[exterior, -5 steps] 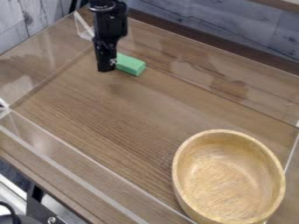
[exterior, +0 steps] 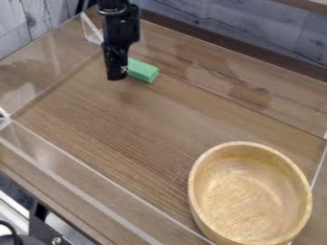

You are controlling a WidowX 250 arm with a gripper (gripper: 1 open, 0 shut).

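Note:
The black gripper (exterior: 115,67) reaches down from the top left of the view, hiding the left part of a small green block (exterior: 141,71) lying on the wooden table (exterior: 128,134). Its fingers are small and dark here, so whether they are open or shut is unclear.
A large pale wooden bowl (exterior: 250,191) stands at the lower right. The middle and left of the table are clear. Walls border the table at the back and upper left, and dark cables show at the bottom left corner.

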